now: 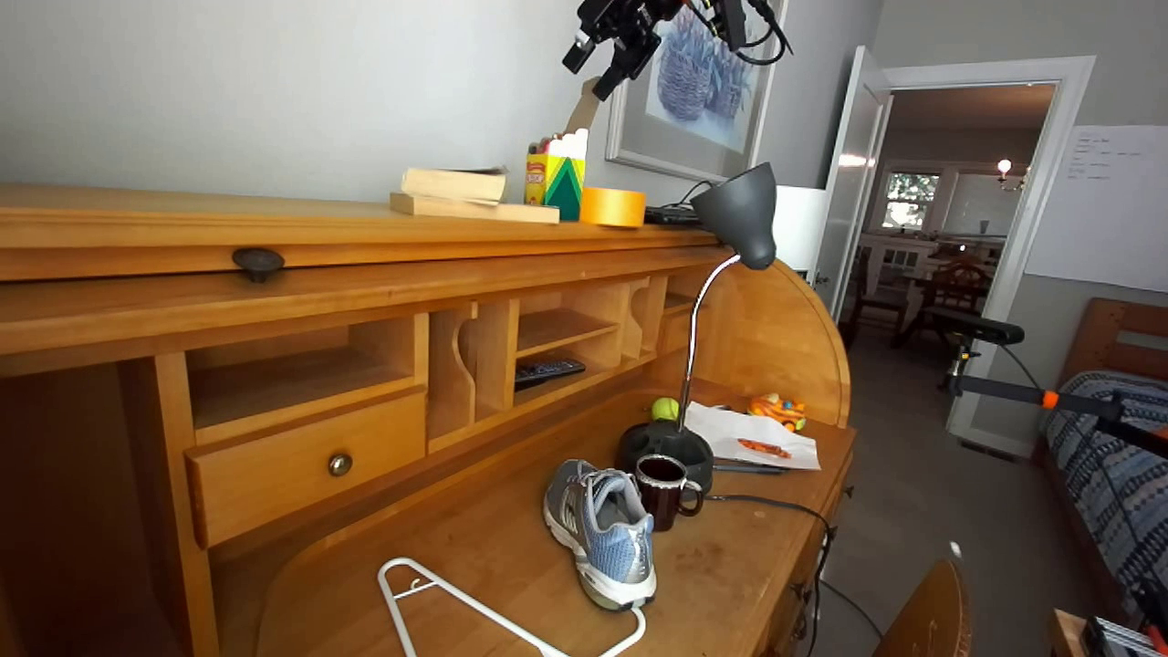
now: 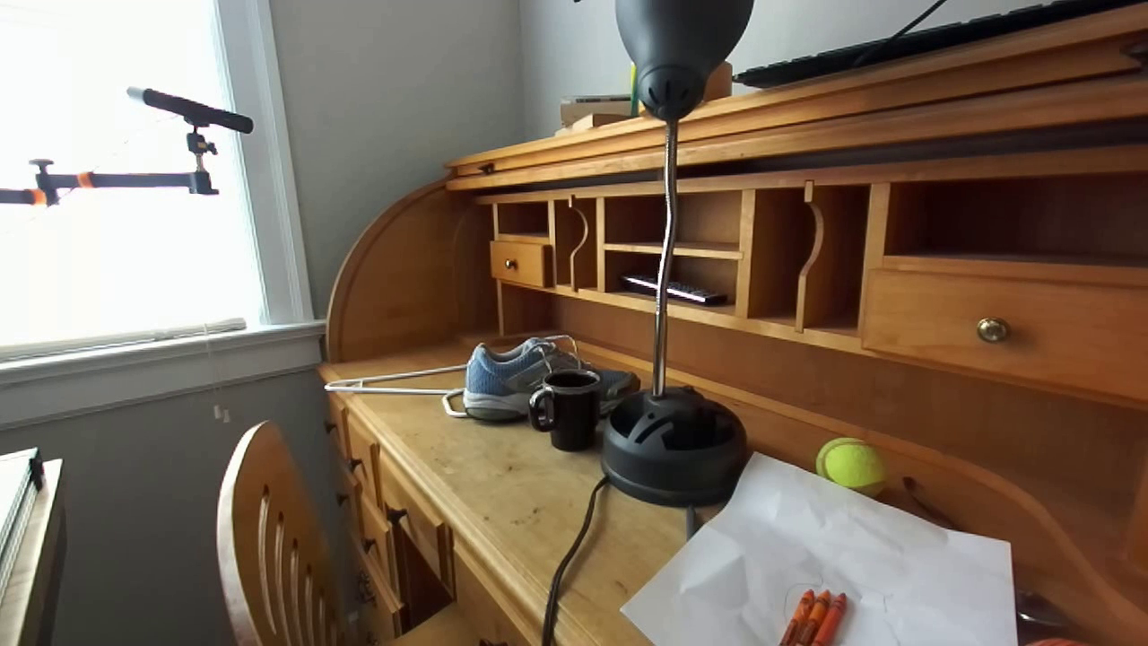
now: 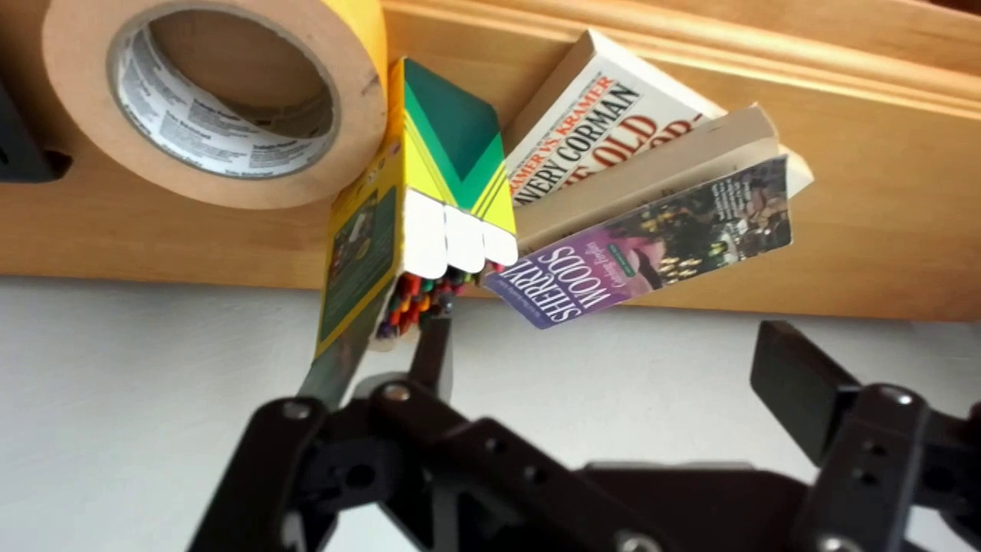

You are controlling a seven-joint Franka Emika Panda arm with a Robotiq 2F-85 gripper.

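High above the desk, my gripper (image 1: pixel 589 73) stands open with nothing between its fingers. Just below it on the desk's top is a yellow and green crayon box (image 1: pixel 555 175), upright, its lid flap (image 1: pixel 585 106) raised and leaning right beside one finger. Looking down from the wrist, the box (image 3: pixel 455 152) shows crayons (image 3: pixel 418 299) in its open top, and the left finger (image 3: pixel 432 354) overlaps their edge. The right finger (image 3: pixel 798 386) is over bare wall. Whether the flap touches a finger, I cannot tell.
Beside the box lie a tape roll (image 1: pixel 612 207) and stacked paperbacks (image 1: pixel 454 186). A black desk lamp (image 1: pixel 739 213) rises at the right. Below are a shoe (image 1: pixel 613 537), a dark mug (image 1: pixel 662 493), a white hanger (image 1: pixel 471 602) and a tennis ball (image 2: pixel 851 464).
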